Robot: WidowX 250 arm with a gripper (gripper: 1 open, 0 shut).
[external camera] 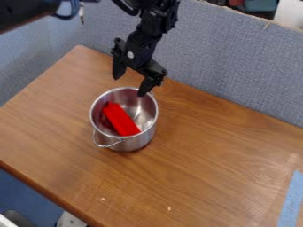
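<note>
A steel pot (147, 108) with a thin wire handle sits on the wooden table, left of the view's middle. Inside it lies an elongated red object (120, 120), leaning along the pot's left side. My black gripper (130, 80) is open above the pot's back rim, its fingers spread, with nothing seen between them.
The wooden table (219, 160) is bare to the right and at the front left. Grey padded walls stand behind and to the left. A light blue strip (290, 197) lies at the right edge.
</note>
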